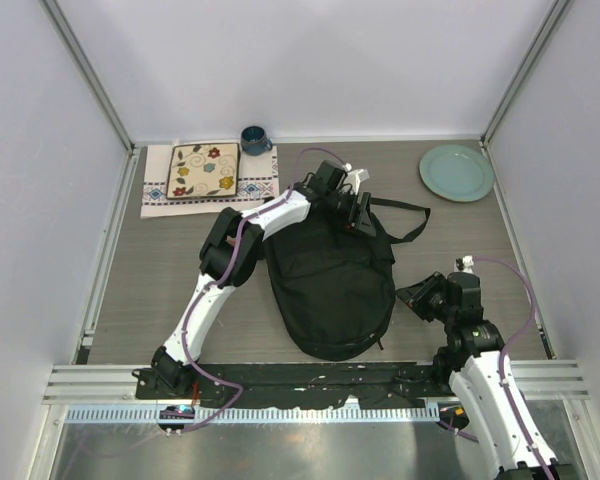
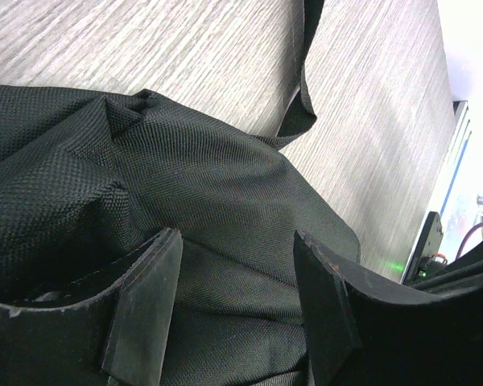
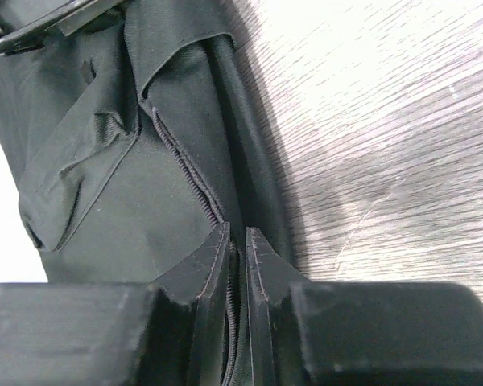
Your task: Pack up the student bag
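The black bag [image 1: 330, 285] lies flat in the middle of the table, its strap [image 1: 412, 228] looped out at the upper right. At its upper end my left gripper [image 1: 362, 222] presses down; in the left wrist view dark fabric [image 2: 225, 277] fills the space between its fingers, set apart. My right gripper [image 1: 402, 298] is at the bag's right edge. The right wrist view shows its fingertips close together, a narrow gap between them, over the zipper [image 3: 181, 157]. Whether they pinch zipper or cloth cannot be told.
A flowered notebook-like square [image 1: 202, 170] rests on a patterned cloth [image 1: 155, 205] at the back left, with a dark blue mug [image 1: 255, 140] beside it. A teal plate [image 1: 456, 173] is at the back right. Bare table lies left of the bag.
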